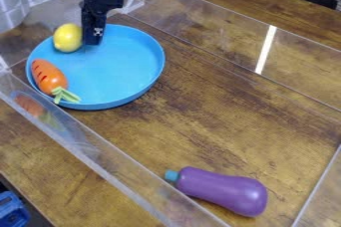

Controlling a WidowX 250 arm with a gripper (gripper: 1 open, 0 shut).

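A blue round plate sits at the upper left. On it lie an orange toy carrot with green top and, at its back-left edge, a yellow object. My black gripper is just right of the yellow object over the plate's back part; it looks shut, though its fingertips are small and dark. A purple toy eggplant lies on the wooden surface at the lower front.
Clear plastic walls border the workspace at left, back and right. The wooden middle and right are bare. A blue object is outside the wall at lower left.
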